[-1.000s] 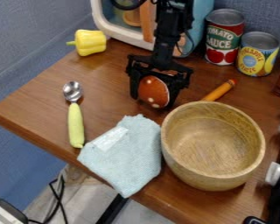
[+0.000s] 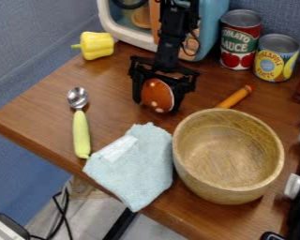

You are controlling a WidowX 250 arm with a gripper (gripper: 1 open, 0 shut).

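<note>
My black gripper (image 2: 160, 81) hangs over the middle of the wooden table, pointing down around an orange-red round object (image 2: 159, 95) at table level. Its fingers sit at either side of that object; whether they grip it is hard to tell. Behind the object the arm rises in front of a white and teal toy box.
A wooden bowl (image 2: 228, 159) and blue cloth (image 2: 130, 169) fill the front. A spoon (image 2: 80, 122) with pale green handle lies left, a yellow pepper (image 2: 95, 45) behind it. Two cans (image 2: 239, 42), an orange stick (image 2: 234, 98) and bottles stand right. The left-middle table is clear.
The gripper and the orange-red object have shifted very slightly; otherwise the scene looks the same.
</note>
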